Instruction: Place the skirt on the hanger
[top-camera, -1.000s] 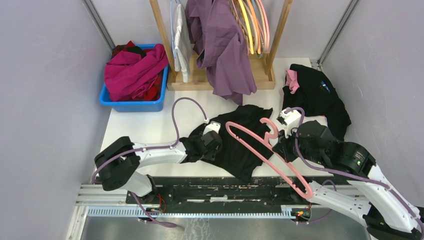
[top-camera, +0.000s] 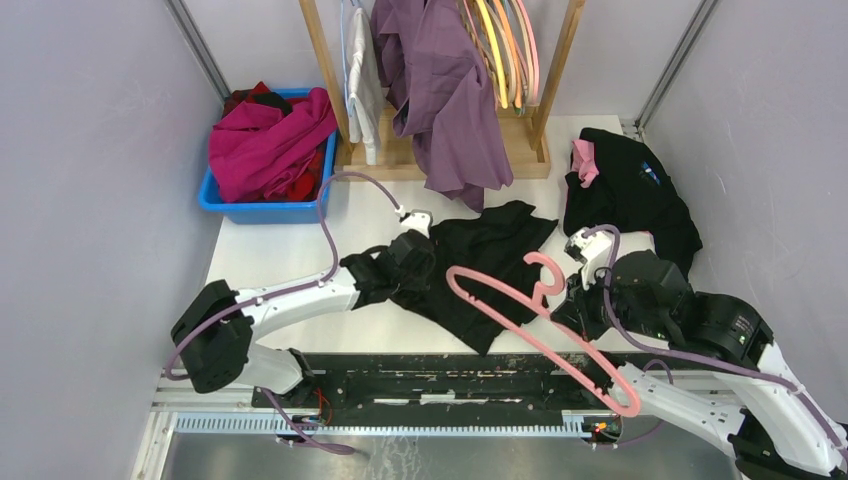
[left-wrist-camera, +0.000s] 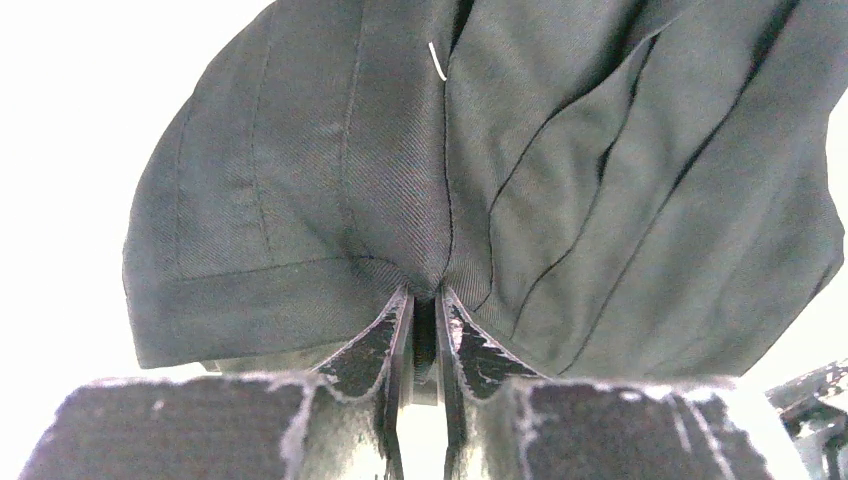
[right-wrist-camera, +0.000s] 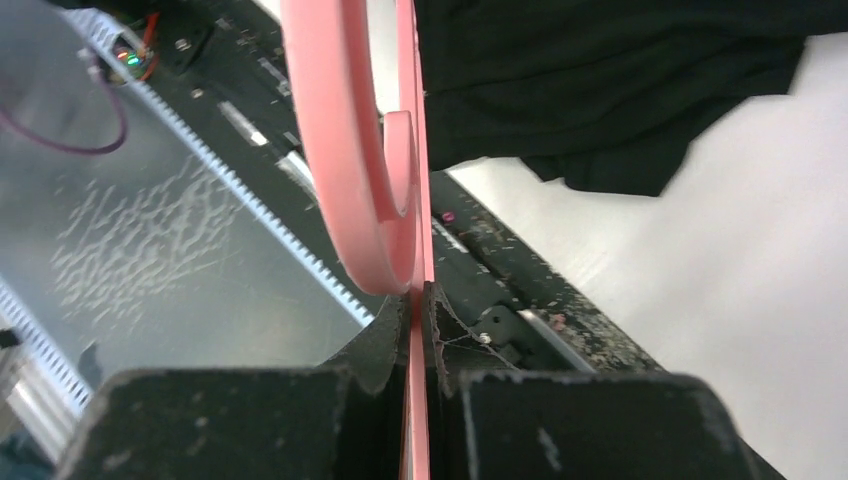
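Note:
The black skirt (top-camera: 490, 255) lies on the white table, its left part covered by my left arm in the top view. Close up in the left wrist view, my left gripper is shut on a gathered fold at the edge of the skirt (left-wrist-camera: 300, 190). A pink hanger (top-camera: 545, 320) hangs in the air over the table's front right, slanting out past the front edge. My right gripper (top-camera: 568, 308) is shut on it near the hook; in the right wrist view a pink bar of the hanger (right-wrist-camera: 345, 140) runs between the fingers.
A wooden rack (top-camera: 560, 75) at the back carries a purple garment (top-camera: 450, 95) and several hangers (top-camera: 505, 50). A blue basket (top-camera: 265, 213) of clothes stands back left. Another black garment (top-camera: 630, 195) lies at the right. Bare table shows at the left.
My left gripper has shifted a little left and toward the back, drawing the skirt's edge along. The right gripper and hanger have moved slightly right and forward; the skirt's far right corner has shifted right.

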